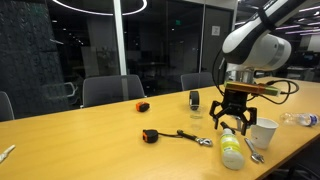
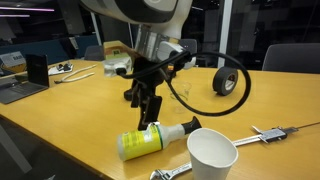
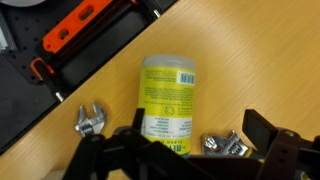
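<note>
A bottle with a yellow label (image 1: 231, 150) lies on its side on the wooden table, close to the white cup (image 1: 264, 132). Over the bottle hangs my gripper (image 1: 231, 127), its fingers open and nothing held. In the wrist view the bottle's label (image 3: 167, 105) shows to the left of the middle between the fingers, and its lower end is partly hidden by the gripper. From the second exterior view, the gripper (image 2: 147, 118) is above the bottle (image 2: 140, 142); whether a fingertip touches it I cannot tell.
A wrench (image 1: 255, 150) lies between bottle and cup. A caliper (image 2: 265, 135) rests behind the cup. A black tape measure (image 1: 150, 135), a dark roll (image 2: 231, 80) and a clear bottle (image 1: 300, 119) are spread around. The table's left half is mostly clear.
</note>
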